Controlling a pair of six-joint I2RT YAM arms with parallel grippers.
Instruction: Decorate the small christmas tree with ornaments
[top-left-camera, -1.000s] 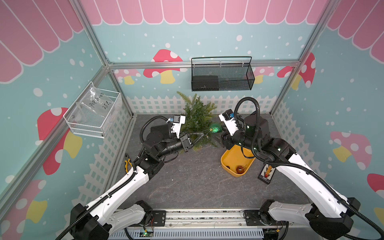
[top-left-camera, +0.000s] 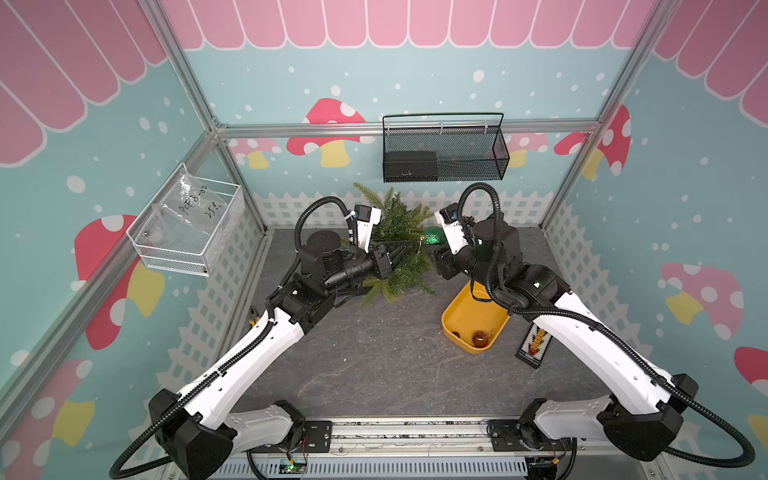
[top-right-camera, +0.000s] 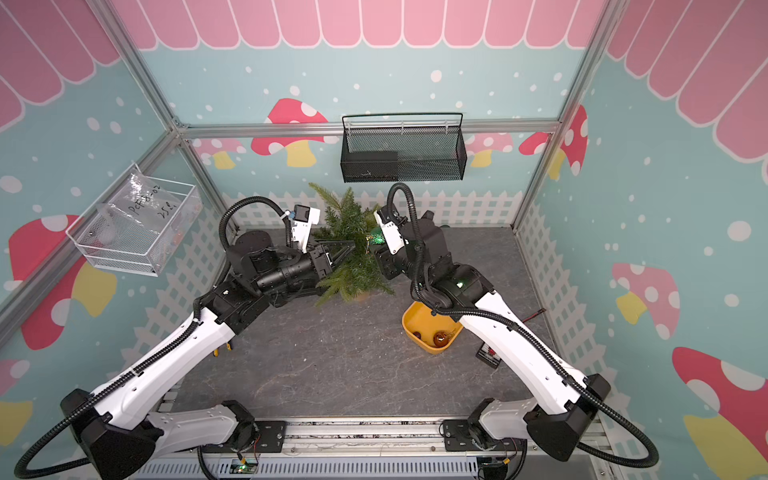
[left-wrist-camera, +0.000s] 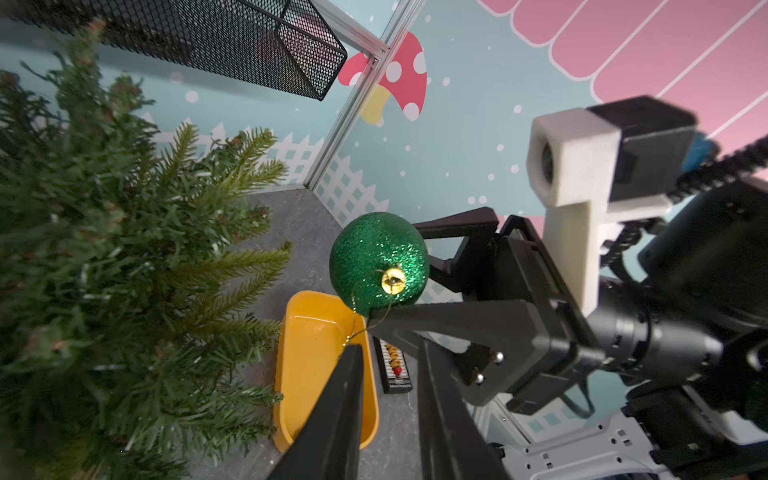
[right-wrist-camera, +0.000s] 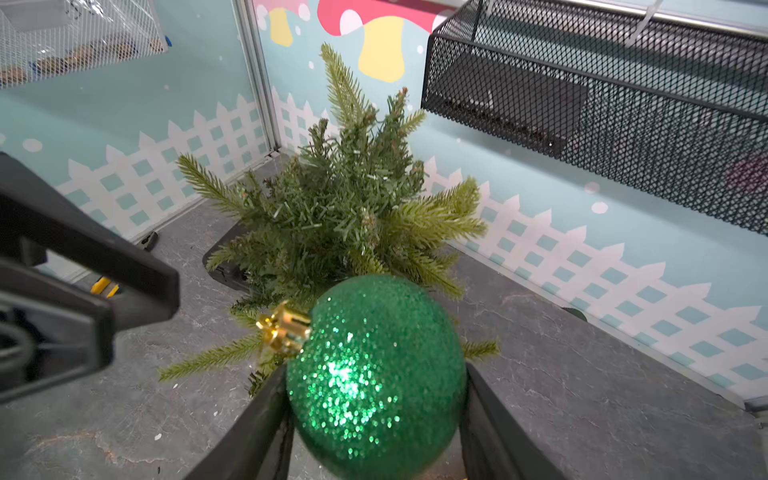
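A small tree (top-left-camera: 392, 216) stands at the middle back. My right gripper is shut on a glittery green bauble (right-wrist-camera: 376, 368) with a gold cap, held just beside the tree's right side. In the left wrist view a thin gold string loop hangs from the bauble's cap (left-wrist-camera: 393, 280) down toward my left gripper, which is part open below the bauble, its fingers apart; whether the loop lies between their tips I cannot tell.
A yellow tray (top-left-camera: 456, 329) with an ornament (top-left-camera: 481, 338) sits right of the tree, a small rack (top-left-camera: 534, 344) beside it. A black mesh basket (top-left-camera: 472, 156) hangs on the back wall, a white wire basket (top-left-camera: 184, 252) on the left. The front middle is clear.
Both arms have moved toward the back, my left gripper rising a little; the green bauble has gone back with my right gripper. My left gripper's tips remain near the bauble.
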